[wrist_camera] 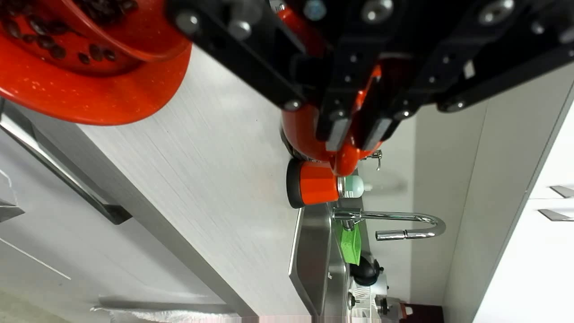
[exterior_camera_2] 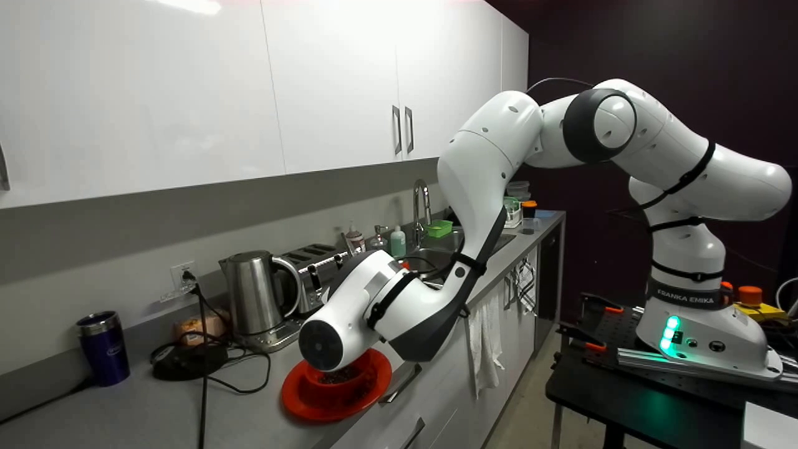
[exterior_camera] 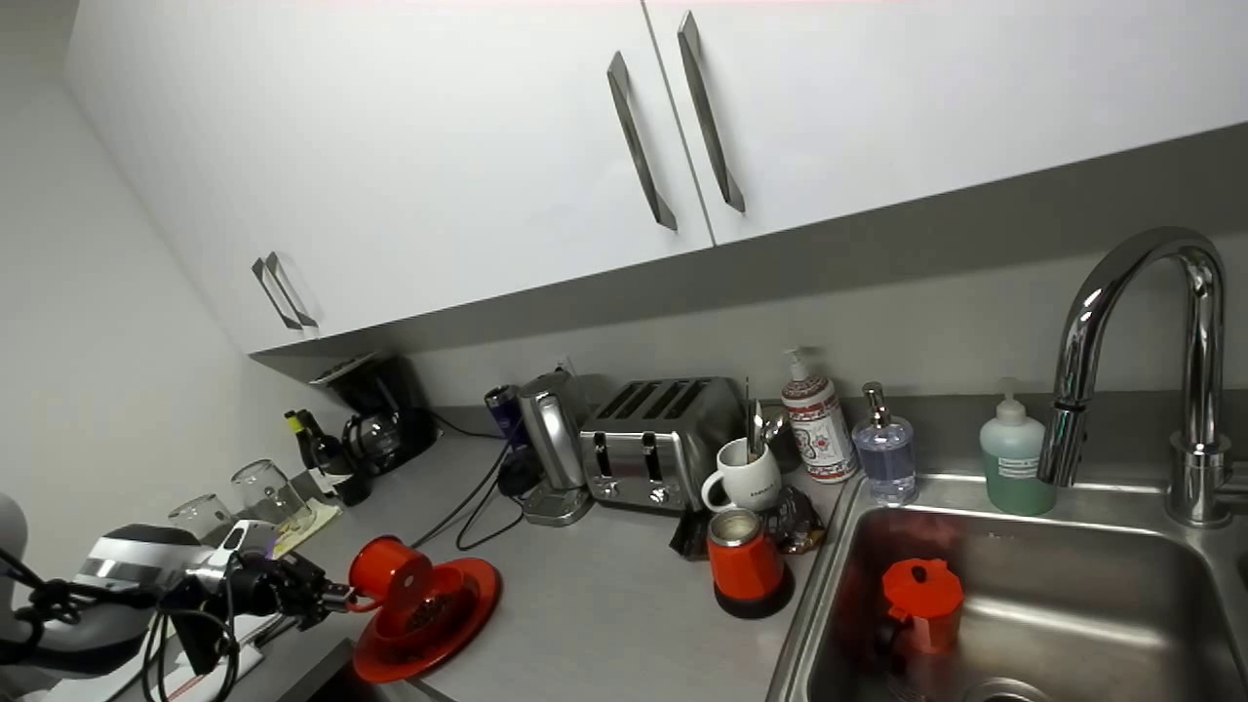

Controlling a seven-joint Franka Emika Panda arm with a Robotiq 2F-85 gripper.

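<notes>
A red cup (exterior_camera: 389,569) is held tilted above a red bowl by its handle, its mouth facing the toaster side in exterior view 1. My gripper (exterior_camera: 344,597) is shut on that handle (wrist_camera: 347,160); in the wrist view the fingers (wrist_camera: 337,134) close round it and hide much of the cup. Dark beans lie in the red bowl (exterior_camera_2: 345,390), which sits on a red plate (exterior_camera_2: 308,405) at the counter's front edge. Some beans also show in the wrist view beside the bowl's wall (wrist_camera: 145,53). The cup's inside is hard to make out.
Behind the plate stand a kettle (exterior_camera: 552,439) and a toaster (exterior_camera: 661,439), with loose black cables nearby. An orange-red moka pot base (exterior_camera: 746,567) is by the sink (exterior_camera: 1053,562); its red top (exterior_camera: 924,597) lies in the basin. Bare counter (exterior_camera: 597,620) lies between.
</notes>
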